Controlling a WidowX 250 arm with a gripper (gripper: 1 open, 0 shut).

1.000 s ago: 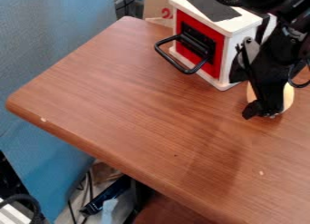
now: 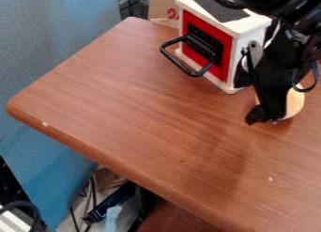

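Note:
My black gripper [image 2: 261, 112] reaches down from the upper right to just over the table [image 2: 138, 132], at the right of a white box [image 2: 243, 25] with a red front [image 2: 224, 71], a dark top patch and a black loop handle [image 2: 170, 57]. A pale, cream rounded object [image 2: 294, 105] sits right behind the gripper's lower end, mostly hidden by it. Whether the fingers are shut on that object or open around it I cannot tell.
The left and middle of the wooden table are bare. A cardboard box [image 2: 163, 7] stands behind the white box. A blue partition [image 2: 51, 76] runs along the left, with cables and clutter on the floor below the table edge.
The gripper and arm have shifted very slightly; otherwise the scene looks the same.

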